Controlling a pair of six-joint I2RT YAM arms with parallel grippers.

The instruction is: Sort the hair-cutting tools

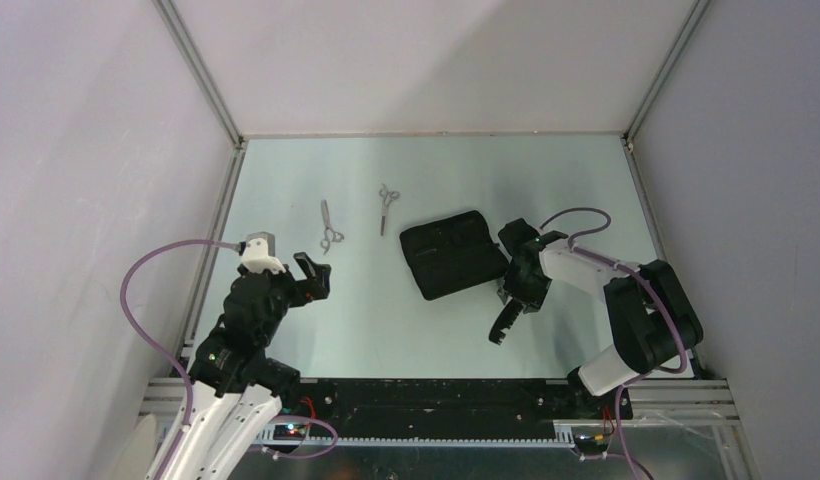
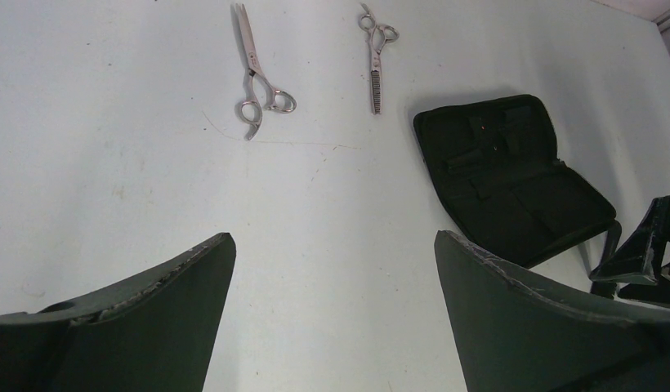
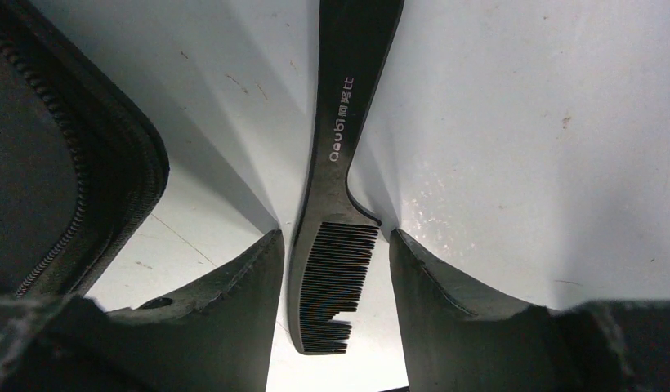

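A black comb (image 3: 336,171) lies flat on the table in the right wrist view, its toothed end (image 1: 505,324) showing in the top view while the arm hides the rest. My right gripper is open, one finger to each side of the comb's neck, with small gaps left. To its left lies the open black case (image 1: 452,255), its slots bare of tools in the left wrist view. Two silver scissors, one plain pair (image 2: 255,77) and one thinning pair (image 2: 376,61), rest toward the back left. My left gripper stands open and empty over the left side.
The case's zipped edge (image 3: 144,163) is close to my right gripper's left finger. Bare table (image 1: 386,320) stretches between the two arms at the front. Walls (image 1: 116,150) close in the sides and back.
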